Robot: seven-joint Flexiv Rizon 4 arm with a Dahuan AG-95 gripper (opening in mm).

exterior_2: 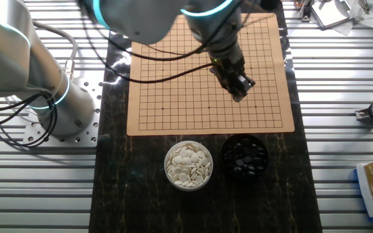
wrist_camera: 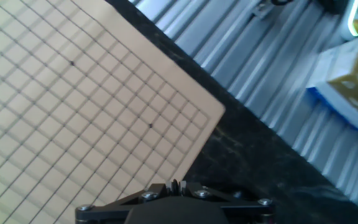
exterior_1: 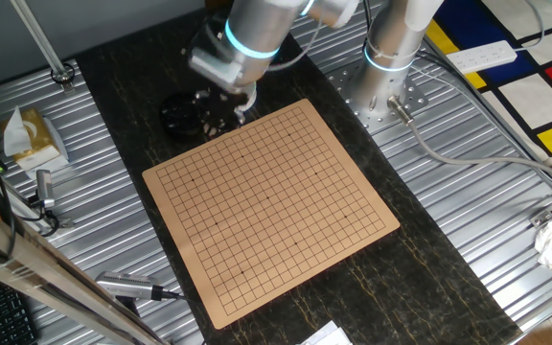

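Note:
A bare wooden Go board (exterior_1: 268, 211) with a black grid lies on the dark table, and no stones show on it. Beside its edge stand a white bowl of white stones (exterior_2: 188, 166) and a black bowl of black stones (exterior_2: 244, 157). In exterior view 1 the arm mostly hides the white bowl. My gripper appears shut, its narrow fingertips together at the bottom of the wrist view. Whether a thin stone sits between them is too small to tell. From exterior view 2, the gripper (exterior_2: 239, 92) hangs above the board, on the side nearer the bowls.
A tissue box (exterior_1: 34, 140) stands on the ribbed metal surface (exterior_1: 84, 216) off to one side. The robot base (exterior_1: 383, 91) is close to the board's opposite side. White paper (exterior_1: 328, 334) lies at the near table edge. The space above the board is otherwise clear.

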